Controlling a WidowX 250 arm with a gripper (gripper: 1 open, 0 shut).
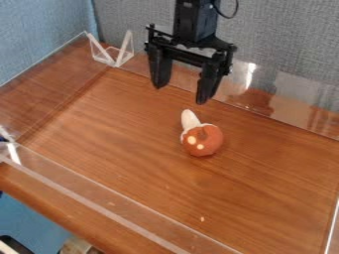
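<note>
My black gripper (pixel 181 81) hangs over the back of the wooden tray, its two fingers spread wide apart with nothing between them. Below and a little right of it, a red mushroom toy (pixel 204 141) with pale spots and a white stem lies on its side on the wood, the stem pointing toward the back left.
A clear plastic V-shaped piece (pixel 110 53) stands at the back left. Clear plastic walls edge the wooden surface (pixel 159 198), which is mostly bare. Partly visible objects sit at the lower left, outside the tray.
</note>
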